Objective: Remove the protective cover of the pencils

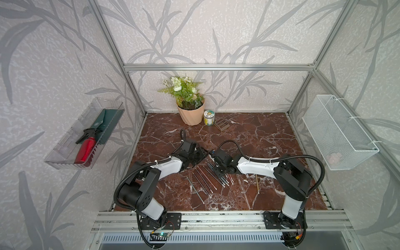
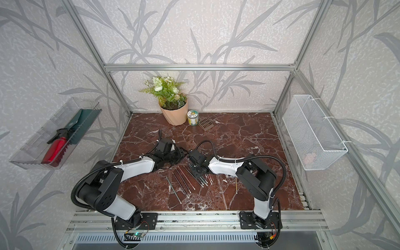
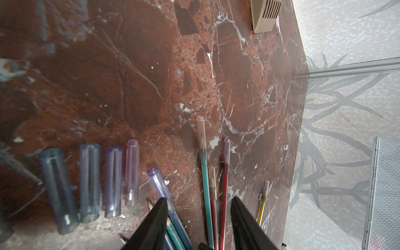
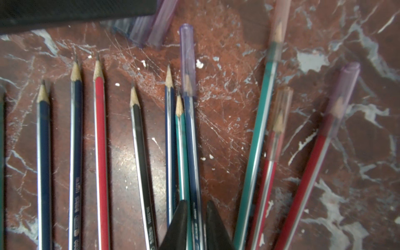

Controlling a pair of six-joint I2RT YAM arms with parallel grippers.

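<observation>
Several pencils lie on the marble table, some bare, such as a red one. Others wear translucent caps: a blue one with a purple cap, a teal one and red ones at right. Loose caps lie beside them. My right gripper is part open over the blue capped pencil's shaft. My left gripper is part open above the pencils, near the purple-capped blue pencil; whether anything is between its fingers is unclear.
A flower pot, a tin and a slotted block stand at the back. A yellow pencil lies off to the right. Baskets hang on both side walls. The table's back half is largely clear.
</observation>
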